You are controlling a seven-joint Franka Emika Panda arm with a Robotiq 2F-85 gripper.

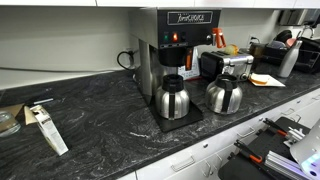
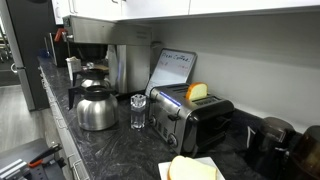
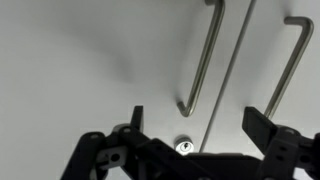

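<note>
In the wrist view my gripper stands open, its two dark fingers wide apart with nothing between them. Behind it are pale cabinet fronts with two metal handles and a small round lock. The exterior views do not clearly show the gripper. A steel toaster stands on the dark counter, with a slice of bread sticking out of its top. More bread lies on white paper in front of the toaster.
A coffee maker holds one steel pot; another pot stands to its right. A clear container sits beside the toaster. A carton lies at the left; the counter between it and the coffee maker is free.
</note>
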